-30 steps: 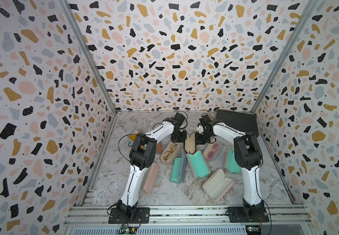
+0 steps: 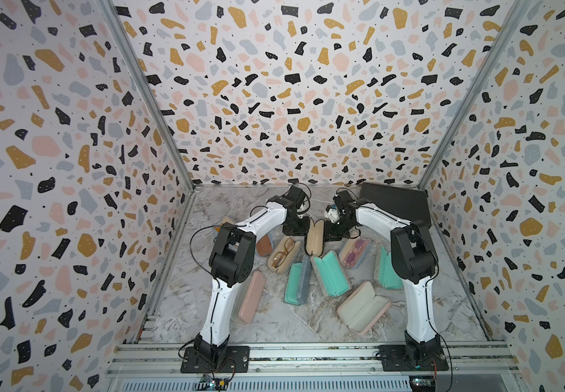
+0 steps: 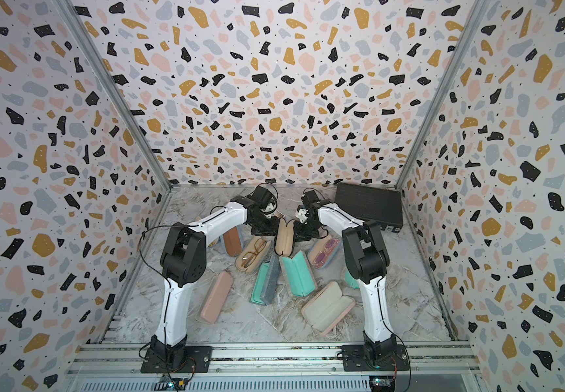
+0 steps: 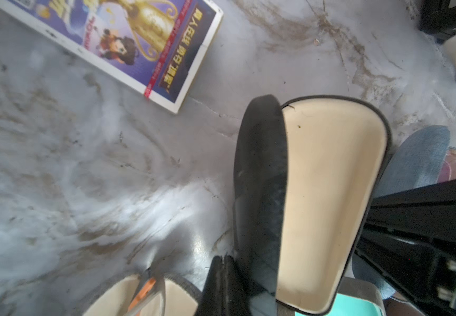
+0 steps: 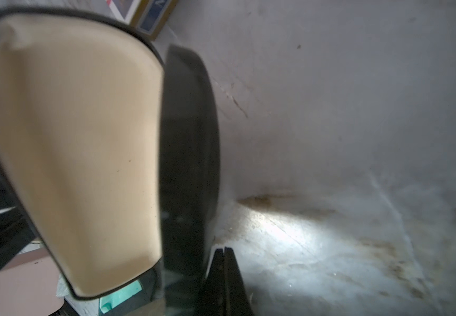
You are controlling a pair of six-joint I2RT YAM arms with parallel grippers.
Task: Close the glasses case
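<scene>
An open glasses case [image 2: 315,239], black outside with a cream lining, stands between my two grippers at the middle of the table. Its two halves are raised toward each other, with a narrow opening between. In the left wrist view the shut fingertips of my left gripper are at the black outer side [image 4: 262,179] of one half. My right gripper is likewise shut, close beside the opposite black side [image 5: 188,158]. Nothing shows between either pair of fingers; whether they touch the case is hard to tell. The lining [image 4: 333,173] looks empty where visible.
Close in front lies an open teal-lined case [image 2: 331,273]. Cases holding brown glasses [image 2: 283,254] and purple glasses [image 2: 354,253] flank it. A printed box [image 4: 133,47] lies behind to the left; a dark box [image 2: 396,202] stands at the back right.
The case has shifted slightly to the left and back, its halves still apart. Both grippers moved slightly left with it, staying on either side.
</scene>
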